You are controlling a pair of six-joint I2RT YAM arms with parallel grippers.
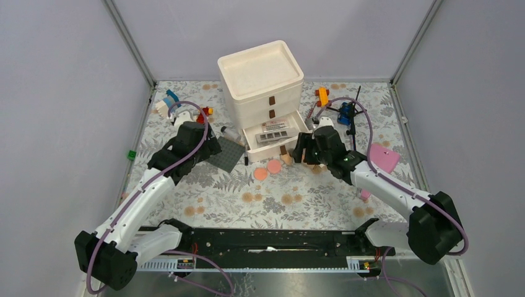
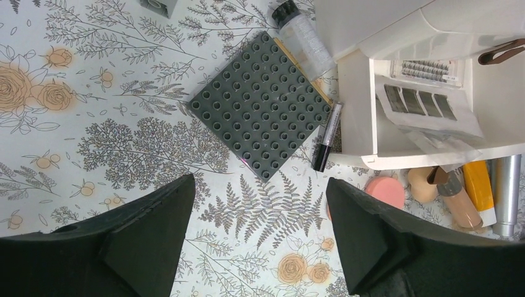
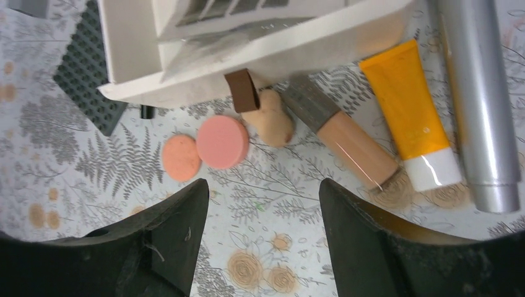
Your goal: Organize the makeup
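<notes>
A white drawer unit (image 1: 260,74) has its bottom drawer (image 2: 356,108) pulled out, holding lash packs (image 2: 421,105). Along its front lie a black-capped pen (image 2: 328,136), two pink discs (image 3: 221,142), a sponge (image 3: 272,127), a foundation tube (image 3: 356,148), a yellow tube (image 3: 402,99) and a silver cylinder (image 3: 477,105). A dark perforated board (image 2: 257,105) and a clear bottle (image 2: 303,43) lie left of it. My left gripper hangs open and empty over the cloth. My right gripper is open and empty above the items before the drawer.
Toys (image 1: 323,97) stand behind on both sides, with a dark stand (image 1: 351,130) and pink object (image 1: 384,158) at right. The front middle of the cloth is clear.
</notes>
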